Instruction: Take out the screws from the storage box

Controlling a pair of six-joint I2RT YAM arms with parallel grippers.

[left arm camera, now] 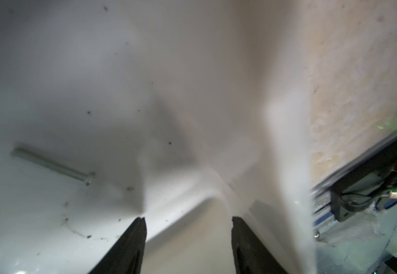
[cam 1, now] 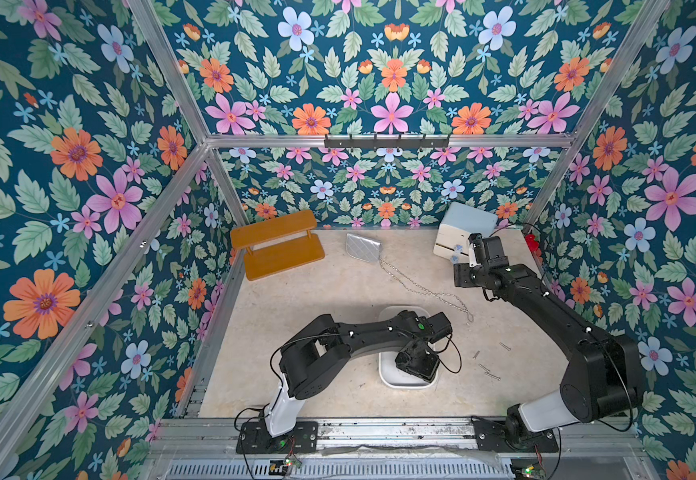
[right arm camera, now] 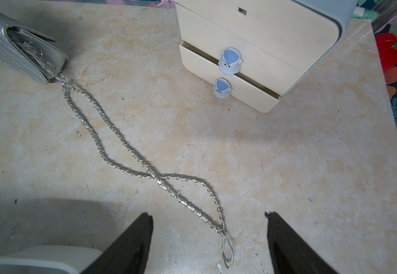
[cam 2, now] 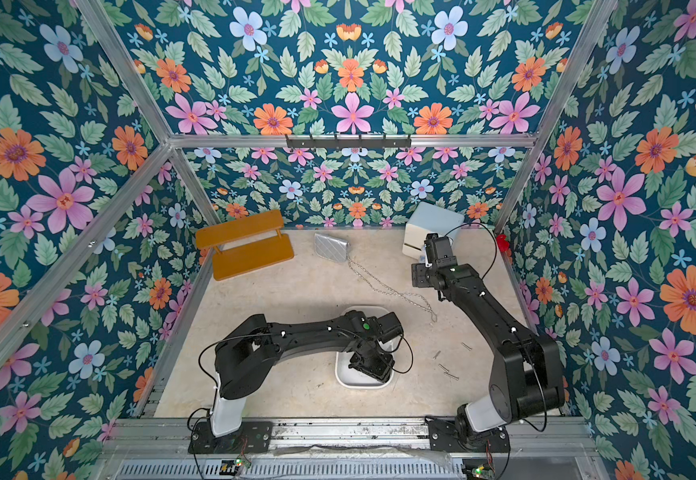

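A single screw (left arm camera: 52, 165) lies on the floor of the white storage box (left arm camera: 284, 137), to the left of my left gripper's fingertips in the left wrist view. The left gripper is over the box's corner, open with nothing between its fingers. From above, the left arm covers part of the box (cam 1: 388, 381). Several loose screws (cam 1: 488, 372) lie on the table to the right of the box. My right gripper hovers above the table in front of the small drawer unit, its fingers apart and nothing held.
At the back right stands the cream and blue drawer unit (right arm camera: 257, 41), its lower drawer slightly out. A silver purse (cam 1: 362, 248) trails a chain (right arm camera: 130, 146) across the table's middle. An orange shelf (cam 1: 283, 256) sits at the back left. The front left of the table is clear.
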